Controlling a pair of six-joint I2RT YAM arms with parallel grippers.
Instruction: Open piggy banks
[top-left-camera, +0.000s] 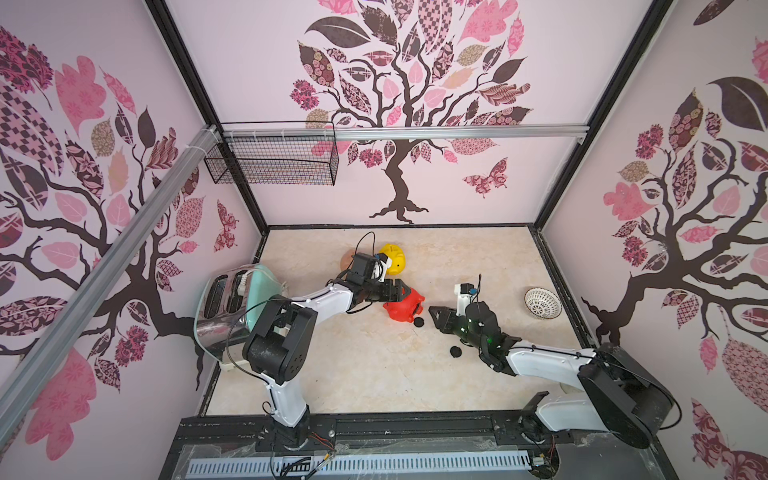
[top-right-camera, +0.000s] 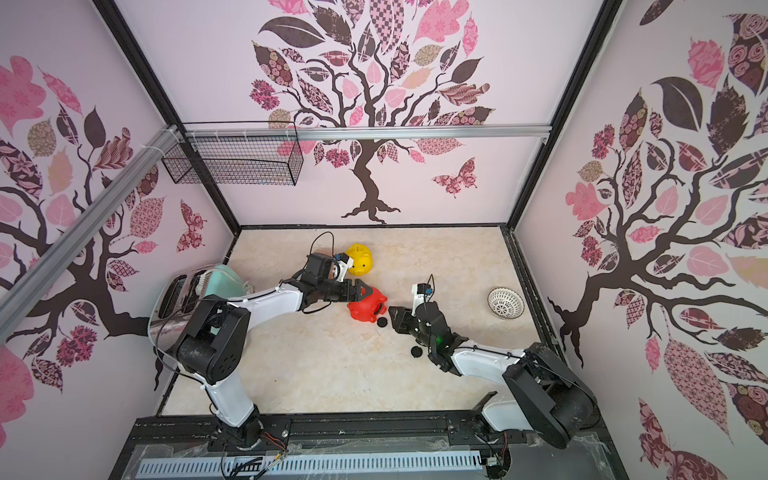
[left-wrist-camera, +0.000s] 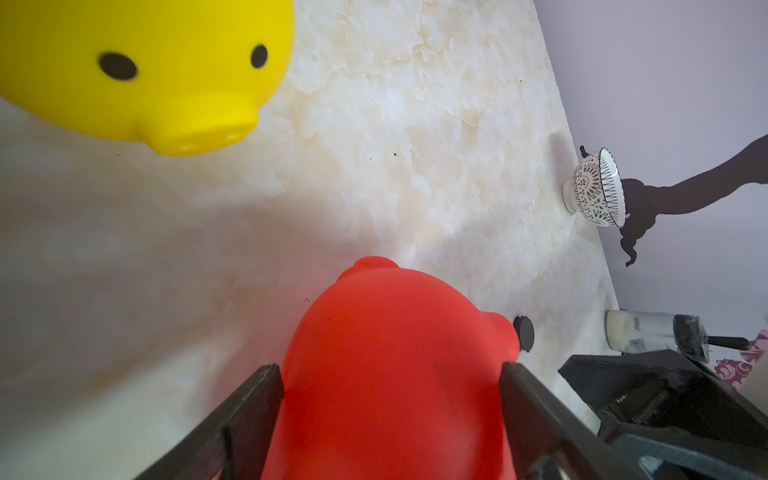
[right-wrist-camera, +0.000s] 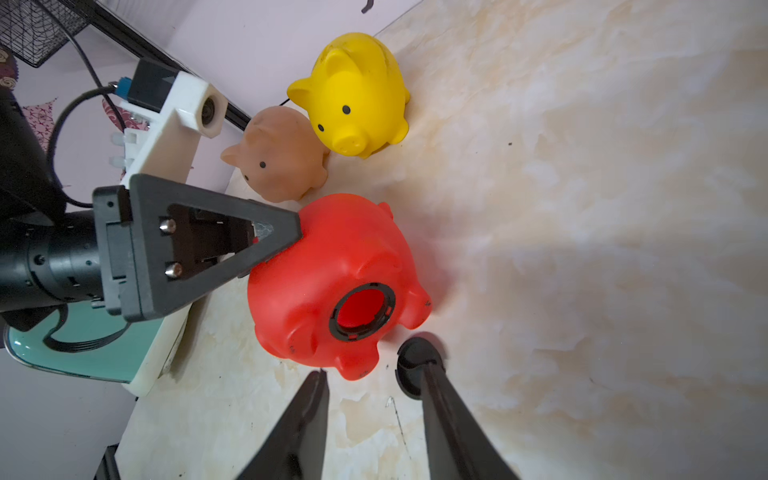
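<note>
The red piggy bank (right-wrist-camera: 336, 240) lies tipped, its round belly opening facing my right wrist camera, a black plug (right-wrist-camera: 412, 376) on the table just beside it. My left gripper is around the red bank's body, fingers spread wide at either side; whether both touch it is unclear. My right gripper hangs a little to the right of the red bank, fingers part apart, nothing held between them. A yellow piggy bank (right-wrist-camera: 360, 88) and a tan one (right-wrist-camera: 280, 152) stand behind the red one.
A second black plug (top-left-camera: 455, 351) lies nearer the front. A patterned bowl (top-left-camera: 543, 302) sits at the right edge, a mint-and-steel appliance (top-left-camera: 264, 280) at the left, with a wire basket (top-left-camera: 272, 156) on the back rail. The back-right table is clear.
</note>
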